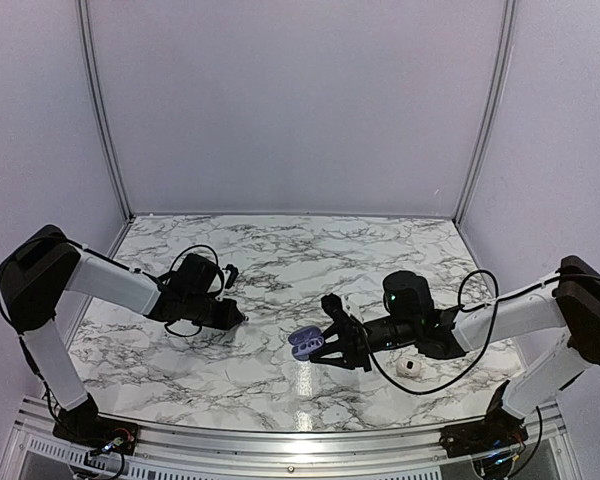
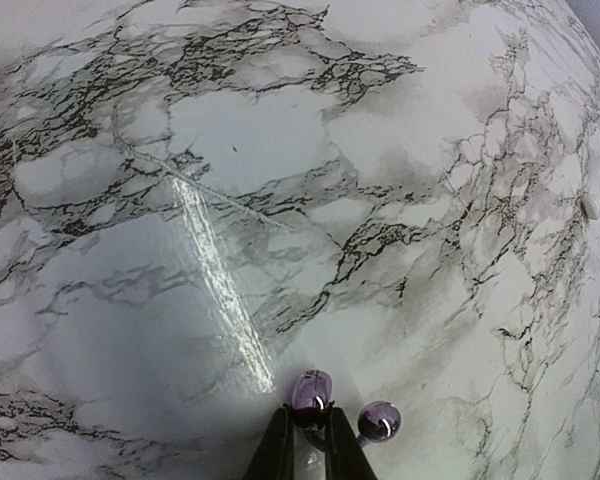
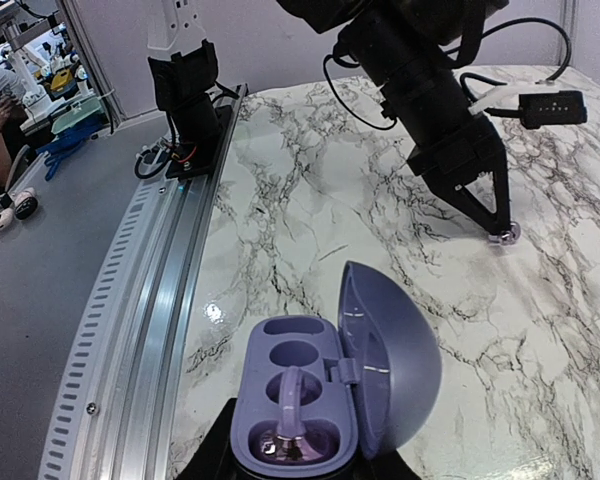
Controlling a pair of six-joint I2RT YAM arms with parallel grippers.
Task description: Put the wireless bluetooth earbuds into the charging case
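My right gripper [image 1: 320, 350] is shut on the open lilac charging case [image 3: 295, 395], holding it above the table; one earbud [image 3: 290, 440] sits in a slot of it, with other cavities empty. At the left of the table my left gripper [image 1: 235, 318] is down at a lilac earbud [image 2: 310, 390], its fingertips close around it; a round lilac shape [image 2: 378, 421] shows beside it in the left wrist view. Whether those fingers grip the earbud I cannot tell.
A small white object [image 1: 408, 368] lies under the right arm. The marble table [image 1: 290, 250] is clear at the back and middle. Metal rails run along the front edge.
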